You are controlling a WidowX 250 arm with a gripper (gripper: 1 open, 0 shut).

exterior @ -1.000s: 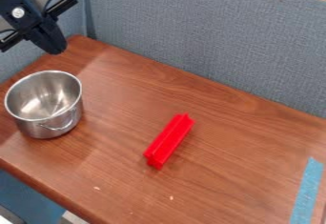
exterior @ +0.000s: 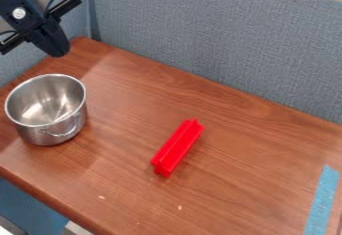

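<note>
My black gripper [exterior: 38, 21] is at the top left, partly cut off by the frame's edge and raised above a steel pot; whether its fingers are open or shut does not show clearly. The steel pot [exterior: 47, 109] stands upright on the wooden table at the left edge, its visible interior bare. A red elongated block [exterior: 177, 147] lies diagonally near the middle of the table, apart from the pot and the gripper.
The wooden table [exterior: 254, 149] is clear around the red block and toward the back. Padded grey-blue walls [exterior: 214, 34] bound it behind and at the left. A light blue strip [exterior: 322, 201] lies at the right edge.
</note>
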